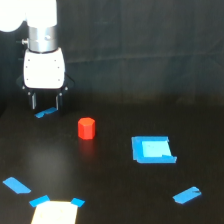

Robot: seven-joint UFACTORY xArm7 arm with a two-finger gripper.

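Note:
My gripper [46, 101] hangs at the upper left, pointing down. Its two dark fingers stand apart, and nothing shows between them. A small red block [87, 128], roughly six-sided in outline, sits on the dark table to the right of the gripper and lower in the view. The gripper is clear of it.
Blue tape [139, 142] frames a pale blue square [156, 149] right of the block. A bright, cream patch [55, 213] is cut off by the bottom edge. Loose tape strips lie at left [17, 185], right [187, 195] and below the gripper [47, 113]. Dark curtain behind.

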